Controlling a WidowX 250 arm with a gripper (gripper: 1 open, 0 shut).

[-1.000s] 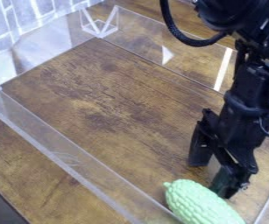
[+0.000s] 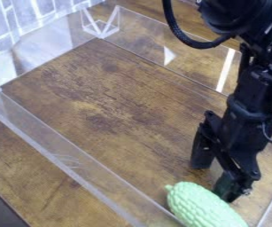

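A black gripper hangs low at the right of the camera view, its fingers spread apart near the wooden floor of a clear-walled enclosure. A pale green textured object, shaped like a corn cob, lies at the bottom right, just in front of and below the fingers. I see nothing held between the fingers, and the floor behind them is partly hidden by the arm.
Clear plastic walls border the wooden floor. The middle and left of the floor are bare. A white grid-like item stands beyond the wall at the top left.
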